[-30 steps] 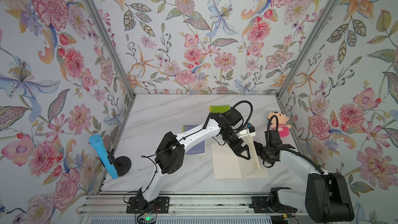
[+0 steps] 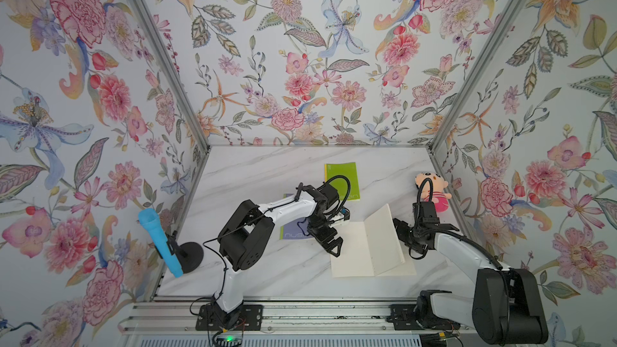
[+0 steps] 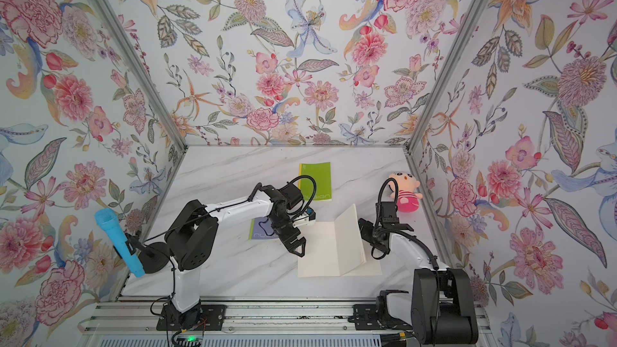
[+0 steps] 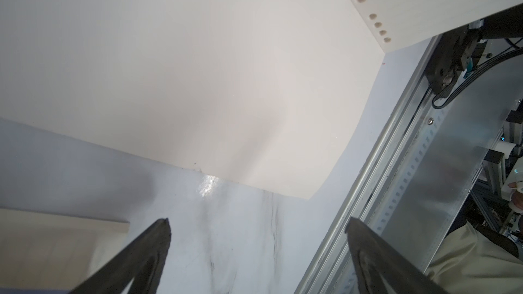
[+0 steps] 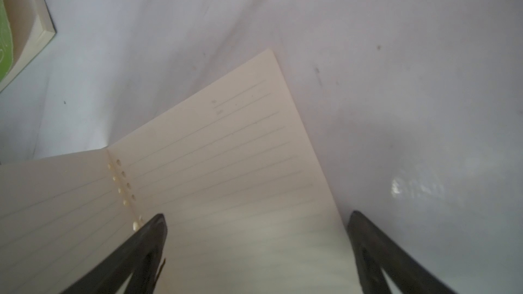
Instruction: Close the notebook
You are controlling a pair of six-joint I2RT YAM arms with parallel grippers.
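The notebook (image 2: pixel 352 257) lies open on the table with cream pages. Its left side is flat, while a raised leaf (image 2: pixel 384 237) tilts up over the right side. In the right wrist view, a lined page (image 5: pixel 228 168) lies flat beside the punched-hole spine. My left gripper (image 2: pixel 334 244) is over the notebook's left edge, its fingers (image 4: pixel 144 250) wide apart with nothing between them. At the notebook's right edge is my right gripper (image 2: pixel 401 234), also with spread fingers (image 5: pixel 147 245); whether it touches the page cannot be told.
A purple-blue book (image 2: pixel 297 230) lies left of the notebook, partly under the left arm. Behind is a green book (image 2: pixel 347 176) lying flat. A plush toy (image 2: pixel 437 187) sits back right, a blue tube (image 2: pixel 160 243) far left. The front-left table holds the blue tube's round black stand.
My left gripper has moved left, from over the raised leaf to the notebook's left edge. The right arm has stayed in place, and the leaf still stands up.
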